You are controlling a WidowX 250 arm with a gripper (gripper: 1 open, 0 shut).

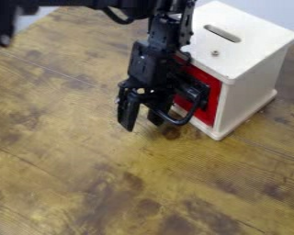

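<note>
My black gripper hangs in front of a white box with a red front panel. Its fingertips point down, just left of the panel and low over the floor. A dark bar loops beside them toward the panel; I cannot tell whether it belongs to the box or what the fingers touch. Whether the gripper is open or shut is unclear.
The wooden floor is clear to the left and front. The box has a slot and small knob on its top. A pale wall stands at the back right.
</note>
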